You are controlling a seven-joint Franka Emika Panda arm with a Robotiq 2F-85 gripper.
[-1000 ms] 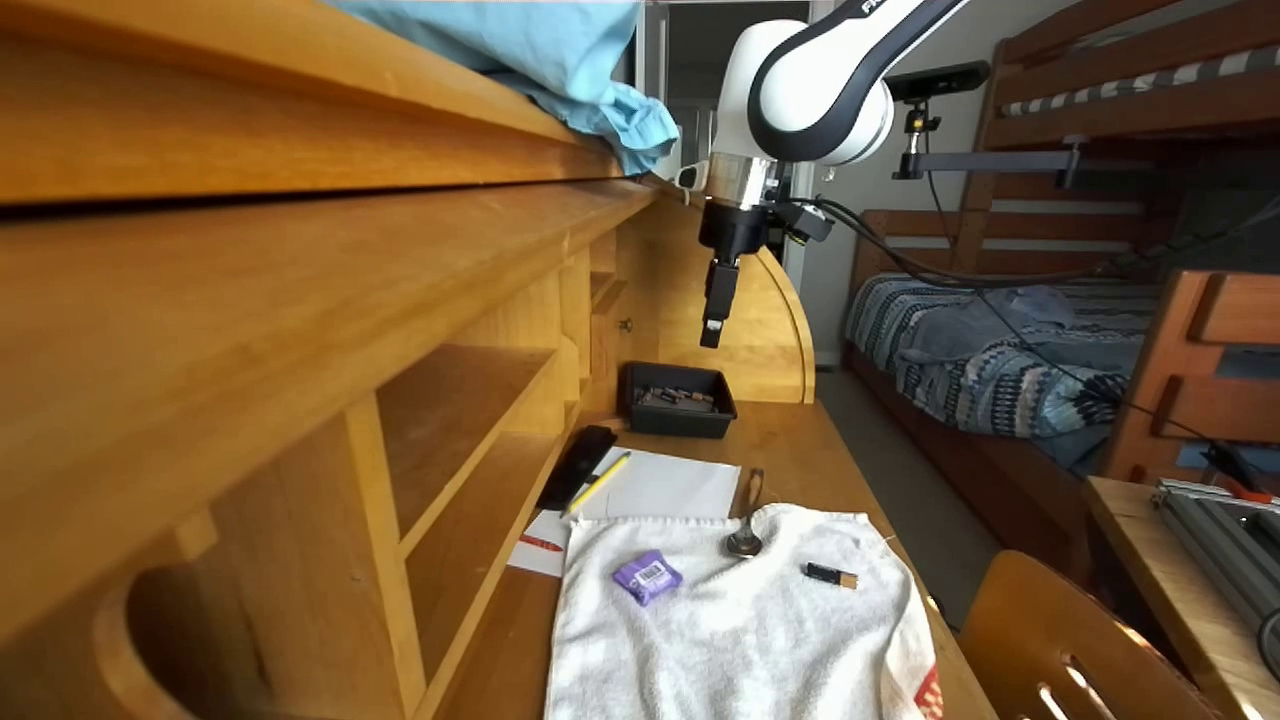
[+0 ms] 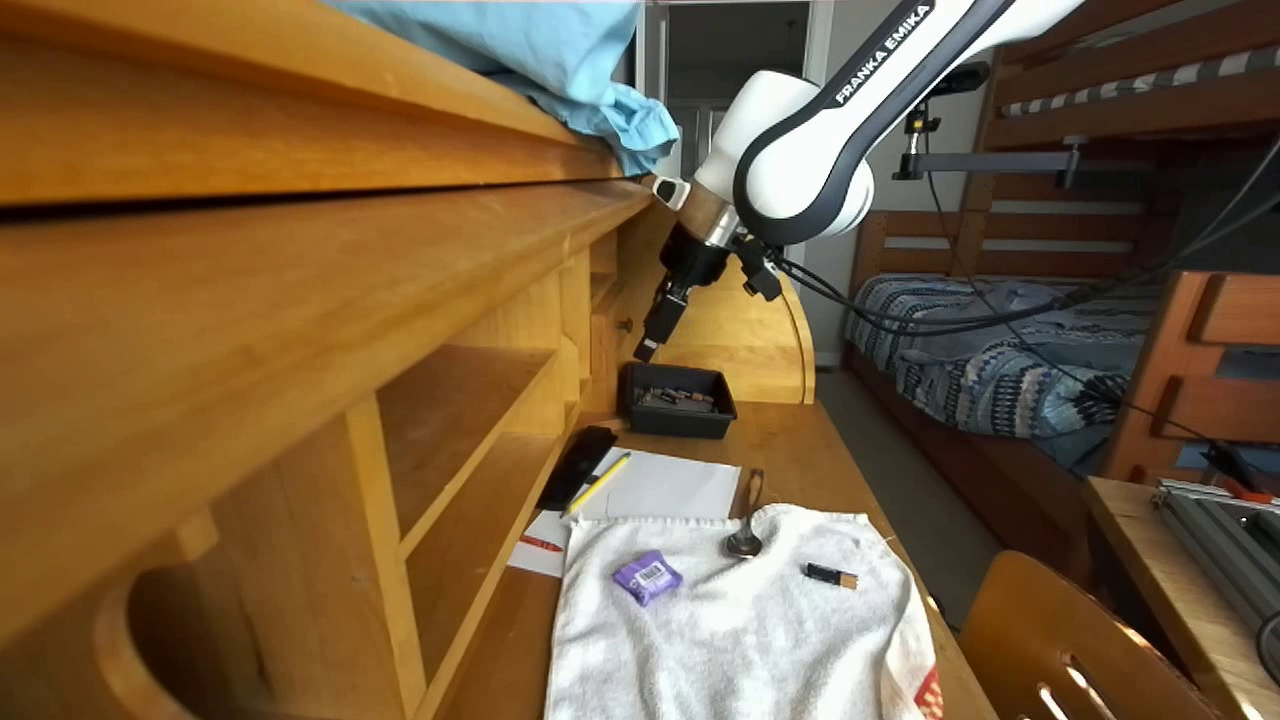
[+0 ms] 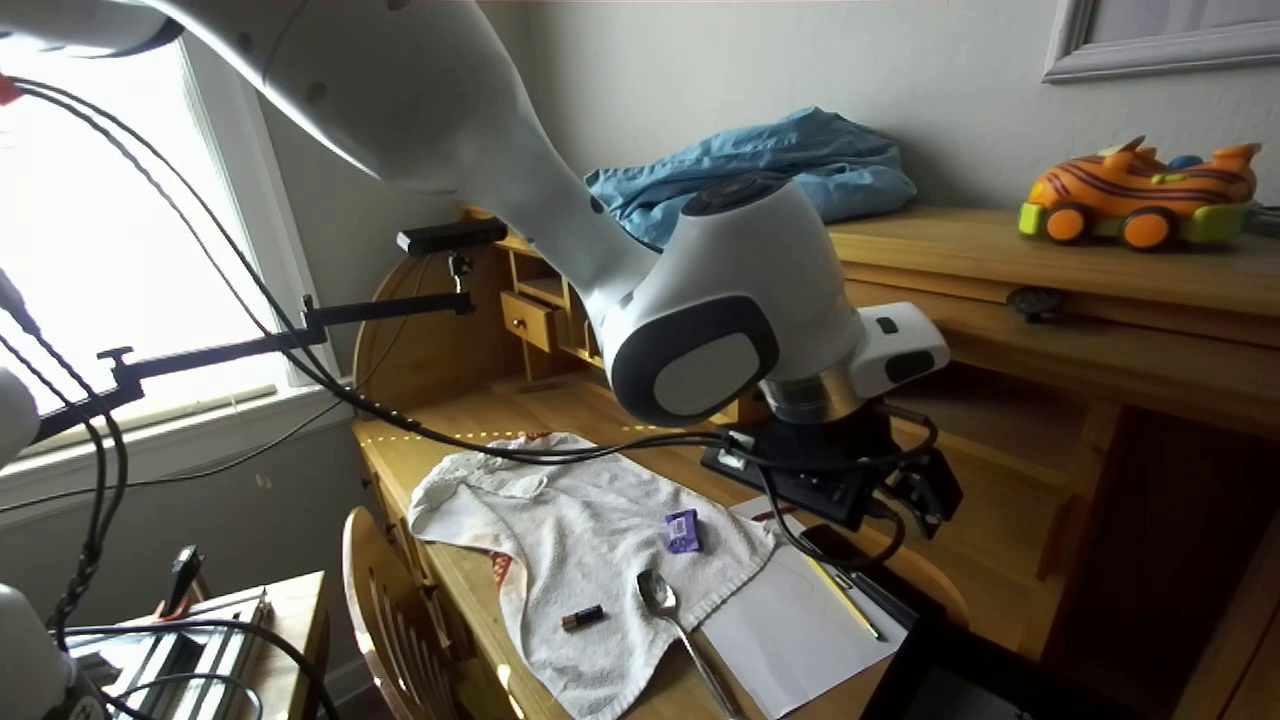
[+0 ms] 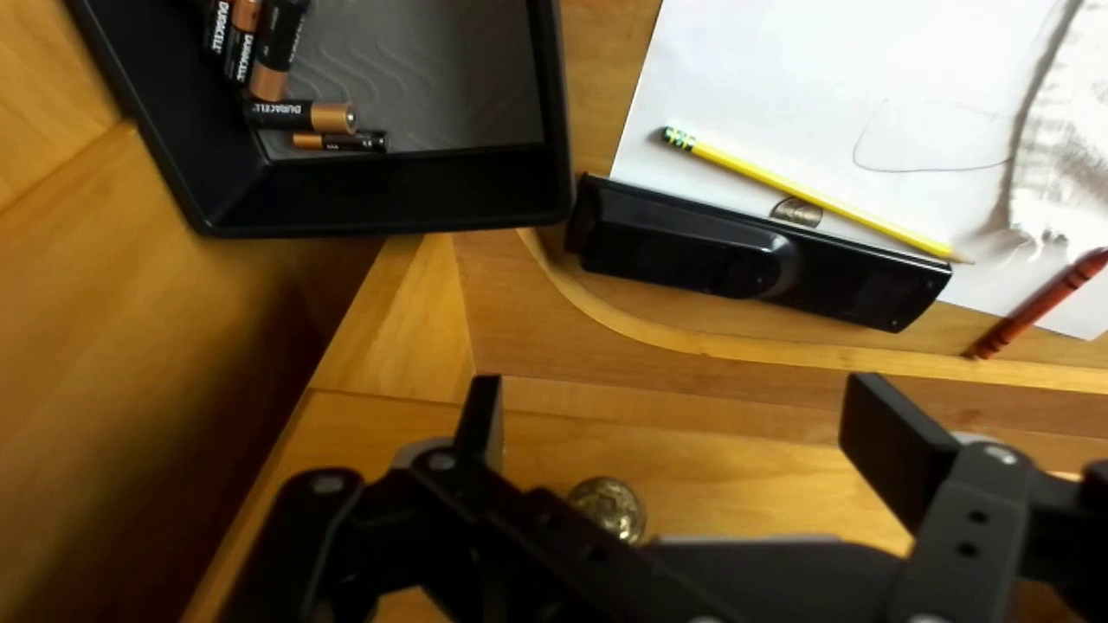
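Observation:
My gripper stands open with empty space between its fingers. In exterior view 1 it hangs tilted above the left part of the black tray (image 2: 678, 420), clear of it. Several batteries (image 4: 301, 114) lie in one corner of that tray in the wrist view. On the white towel (image 2: 720, 648) rest a purple packet (image 2: 648, 577), a single battery (image 2: 829, 576) and the bowl of a spoon (image 2: 744, 542), whose handle reaches past the towel's edge. A small round brass knob (image 4: 608, 507) shows behind the gripper in the wrist view.
A black remote-like object (image 4: 758, 254), a yellow pencil (image 4: 821, 197), a coin (image 4: 796, 212) and a red crayon (image 4: 1039, 301) lie around the white paper (image 4: 810, 73). Wooden shelving (image 2: 480, 420) runs along one side of the desk. Cables (image 3: 576, 454) hang from the arm.
The gripper has moved left and slightly down in exterior view 1, toward the shelving, and now tilts where it hung nearly upright. The objects on the desk have stayed put.

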